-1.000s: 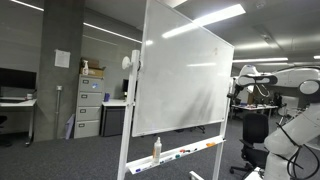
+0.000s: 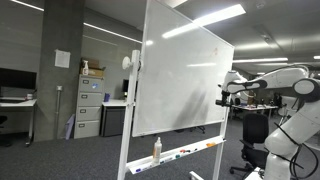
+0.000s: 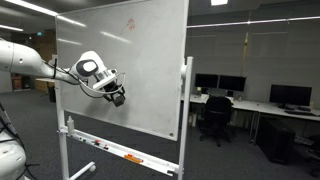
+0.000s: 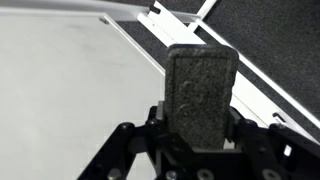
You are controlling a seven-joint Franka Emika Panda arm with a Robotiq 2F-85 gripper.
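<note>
A dark grey block, likely a board eraser [image 4: 200,95], fills the middle of the wrist view, with my gripper shut on it. In exterior view 2 the gripper [image 3: 116,90] holds the dark eraser [image 3: 119,99] in front of the whiteboard [image 3: 145,55], near its middle. Whether the eraser touches the board I cannot tell. In exterior view 1 the gripper [image 2: 226,99] is small at the board's right edge. The white board surface [image 2: 185,70] looks mostly clean.
Below the board runs a white tray [image 3: 108,146] with several markers and an orange item [image 3: 133,158]. A spray bottle [image 2: 157,150] stands at the tray's end. Desks and an office chair [image 3: 217,118] are behind; the floor in front of the board is clear.
In exterior view 1 the arm's wrist and gripper have shifted left and a little downward, toward the board's right edge. The board and tray items have stayed put.
</note>
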